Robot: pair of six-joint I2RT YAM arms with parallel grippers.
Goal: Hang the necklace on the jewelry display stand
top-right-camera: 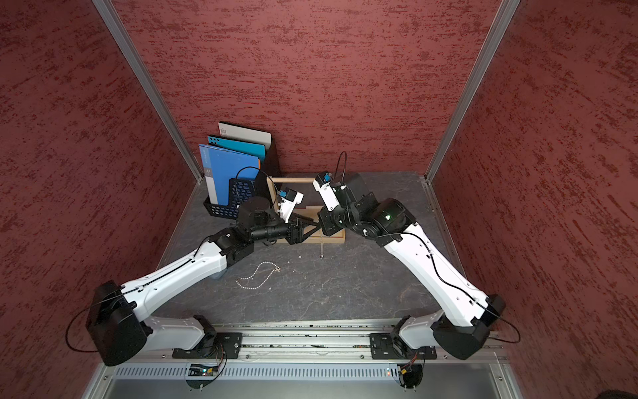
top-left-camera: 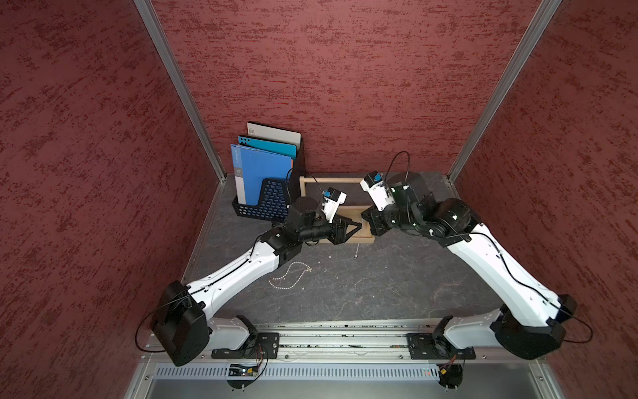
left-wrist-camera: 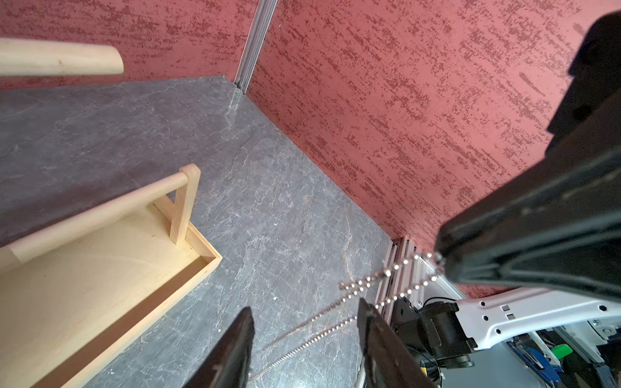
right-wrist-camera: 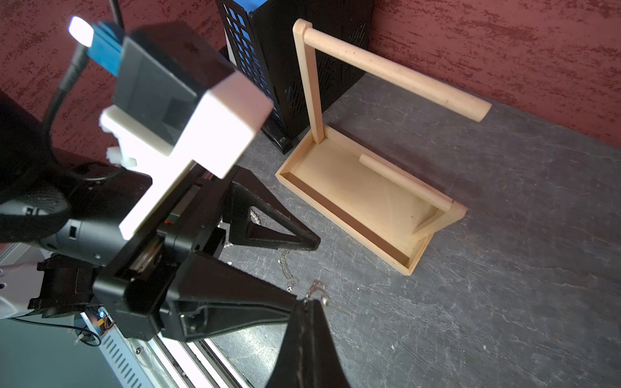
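Observation:
In the left wrist view a thin beaded necklace (left-wrist-camera: 368, 282) runs in two strands from the right gripper's tip down toward the space between my left fingers. My right gripper is shut on the necklace's end. The left gripper stands open close beside it, gripping nothing. From the top left, a hanging part of the necklace (top-left-camera: 357, 248) shows below the grippers. The jewelry display stand (right-wrist-camera: 362, 239), a pale wooden tray with a high bar (right-wrist-camera: 401, 76) and a low bar (right-wrist-camera: 407, 181), lies behind both grippers; the arms partly hide it from above.
A second, pearl-like necklace (top-left-camera: 290, 287) lies on the table front-left. A black file holder (top-left-camera: 262, 211) with folders (top-left-camera: 256, 176) stands by the stand's left end. Table space (top-left-camera: 425, 279) is clear to the right and front.

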